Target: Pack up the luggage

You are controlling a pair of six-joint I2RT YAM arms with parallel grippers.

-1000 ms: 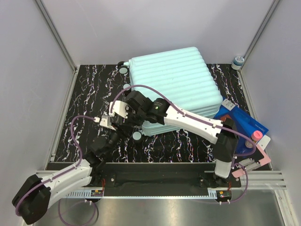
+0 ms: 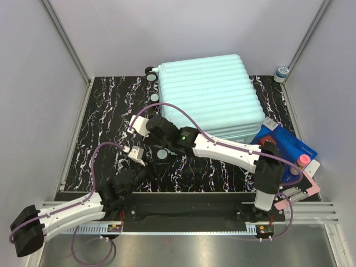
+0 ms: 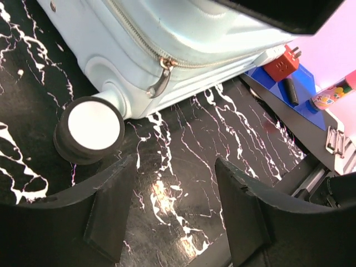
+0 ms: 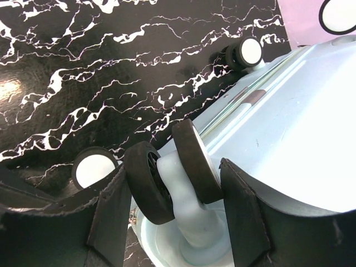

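The pale blue suitcase point(image 2: 206, 89) lies shut and slightly turned on the black marbled table, its wheels towards the left. My left gripper is open over bare table, near a corner wheel point(image 3: 89, 130) and a metal zip pull point(image 3: 160, 84); nothing is between its fingers. At the suitcase's wheel side, my right gripper has its fingers on either side of a dark double wheel point(image 4: 197, 161). Whether they press on it, I cannot tell. In the top view, the arms hide both sets of fingertips in part.
On the right are a blue folder point(image 2: 286, 147), a pink-capped bottle point(image 2: 303, 161) and a pink item point(image 2: 306, 192). A white-lidded jar point(image 2: 281, 73) stands in the far right corner. Bare table point(image 2: 105, 105) lies to the left; the right arm point(image 2: 225, 150) crosses the suitcase's front.
My left gripper has moved right and towards the front, swinging round; the right gripper has moved slightly towards the back.
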